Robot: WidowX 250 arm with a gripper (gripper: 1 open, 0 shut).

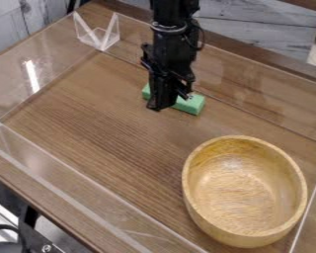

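My black gripper (161,99) hangs from the arm at the upper middle, its fingers low near a green block (189,103) lying on the wooden table (95,138). The gripper is in front of the block and hides part of it; it looks shut, and I cannot see anything between its fingers.
A large round yellow bowl (244,195) sits at the lower right. A clear plastic object (99,31) stands at the back left. The middle and left of the table are clear. A wall bounds the back.
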